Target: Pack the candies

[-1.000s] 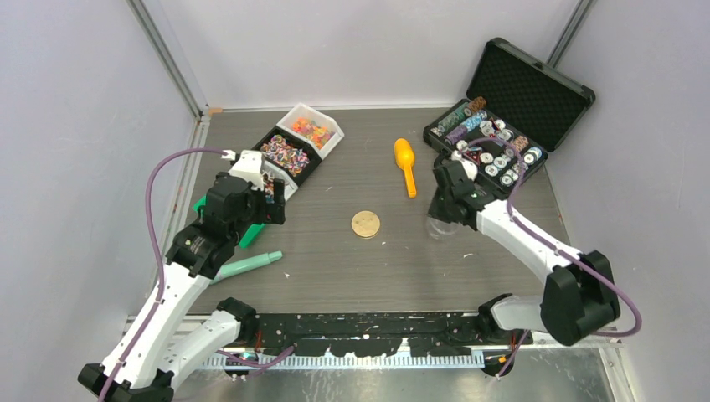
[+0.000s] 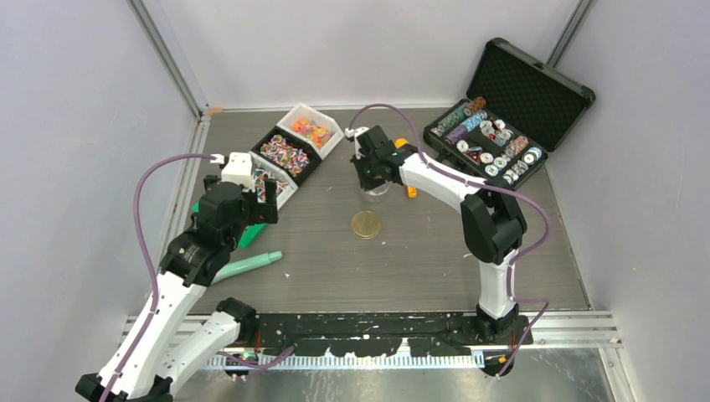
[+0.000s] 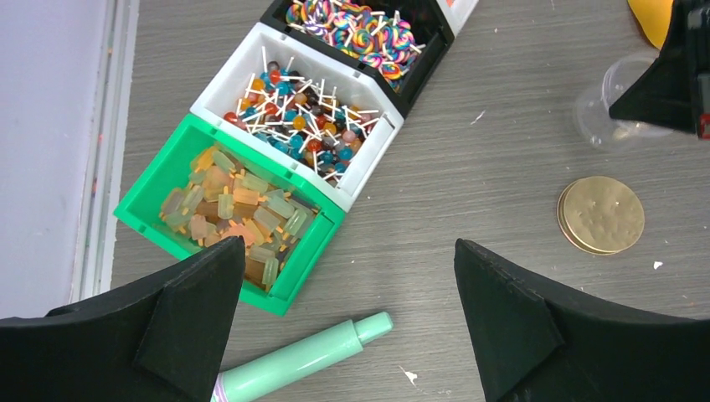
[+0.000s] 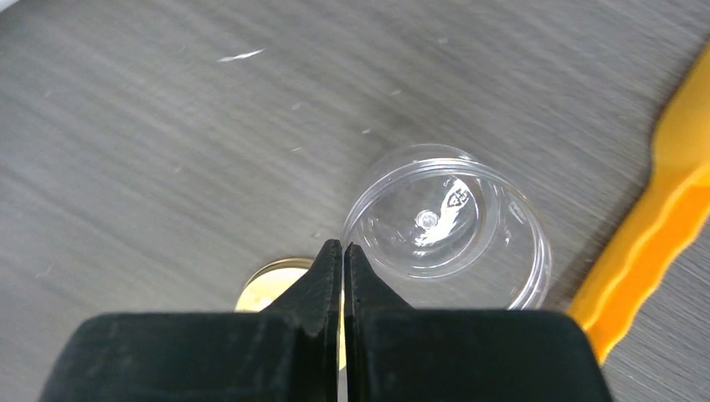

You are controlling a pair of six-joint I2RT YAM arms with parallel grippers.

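Observation:
A clear round jar (image 4: pixel 431 222), open and empty, has its rim pinched by my right gripper, which is shut on it. From above, the jar (image 2: pixel 377 188) hangs just over the table left of the yellow scoop (image 2: pixel 411 192). My left gripper is open with nothing between its fingers. Below it in the left wrist view lie the green bin of gummy candies (image 3: pixel 313 266) and the white bin of ball lollipops (image 3: pixel 364 172). Beyond are the black bin of swirl lollipops (image 2: pixel 312 167) and a white bin of orange candies (image 2: pixel 335 138). Gold lids (image 2: pixel 366 224) lie mid-table.
A mint-green tube (image 2: pixel 251 264) lies near the green bin. The black case with chips and rolls (image 2: pixel 529 79) stands open at the back right. Front centre and right of the table are bare.
My right gripper has carried the jar leftward from near the case, past the scoop, which it now partly covers from above. The left arm has shifted slightly left.

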